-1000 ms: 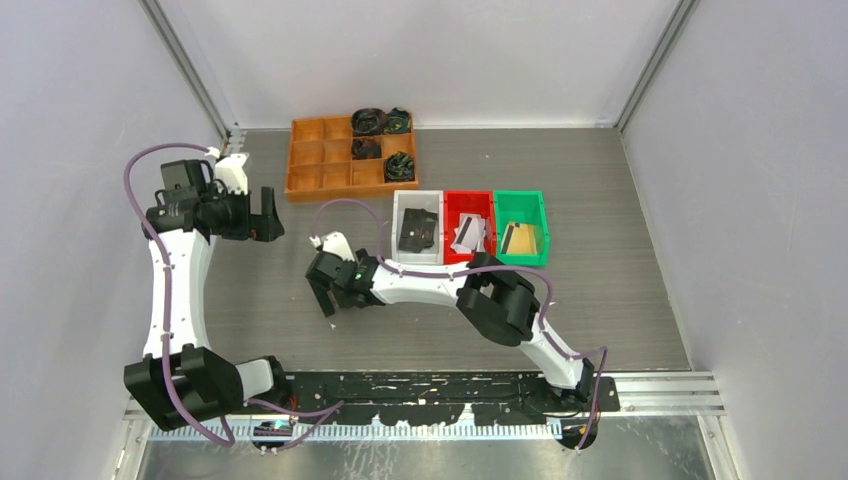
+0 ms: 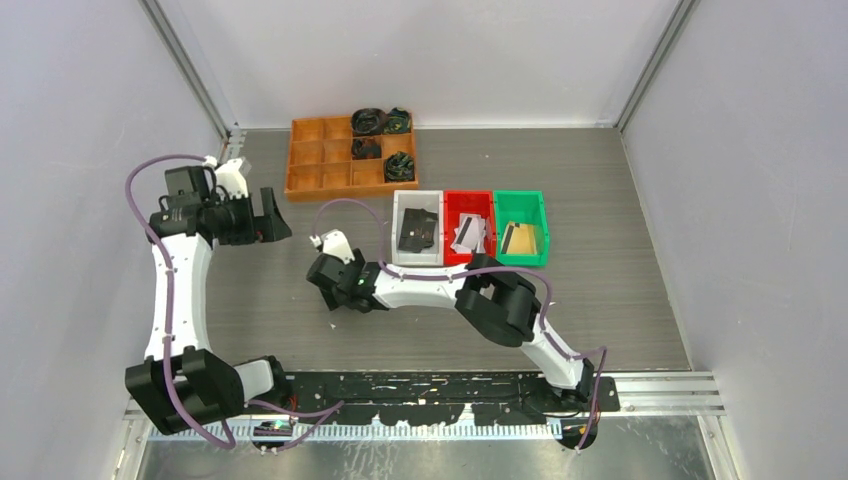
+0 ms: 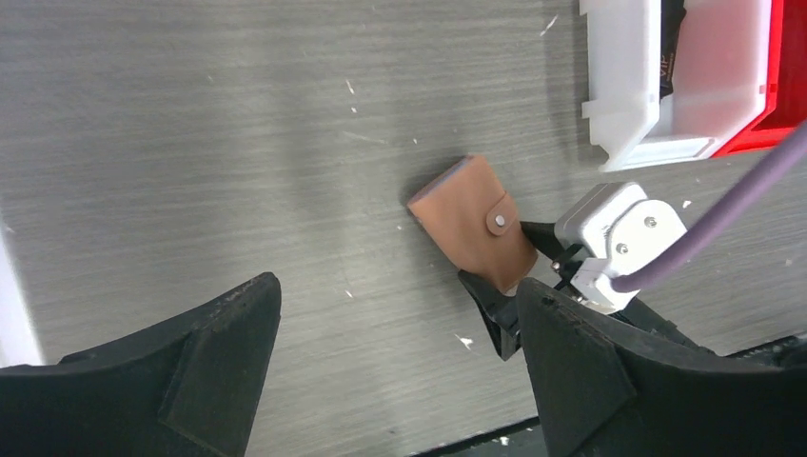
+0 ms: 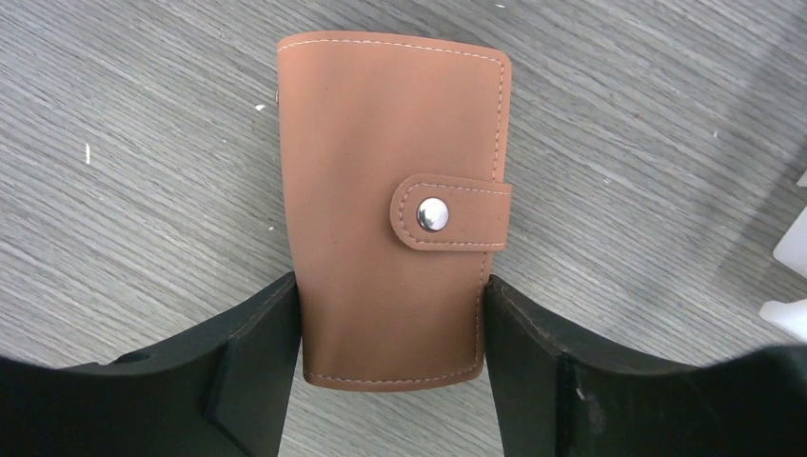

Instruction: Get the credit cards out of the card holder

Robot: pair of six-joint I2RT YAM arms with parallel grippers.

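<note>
A brown leather card holder (image 4: 400,124) with a snapped strap fills the middle of the right wrist view. Its flap is fastened, and no cards show out of it. My right gripper has a finger against each long edge near the holder's lower end, shut on it. From the left wrist view, the holder (image 3: 466,214) is just above or on the table; which one, I cannot tell. The top view has it mostly hidden beneath the right gripper (image 2: 345,280). Off to the left, my left gripper (image 2: 262,222) stands open and empty above the table.
Right of the holder are a white bin (image 2: 398,225) with dark cards, a red bin (image 2: 469,195) with pale cards, and a green bin (image 2: 544,225) with a yellowish card. An orange compartment tray (image 2: 305,152) sits behind. Table space at far right is clear.
The right gripper's fingers are now closer together, around the holder, and that arm has shifted slightly. The left gripper has moved slightly to the right.
</note>
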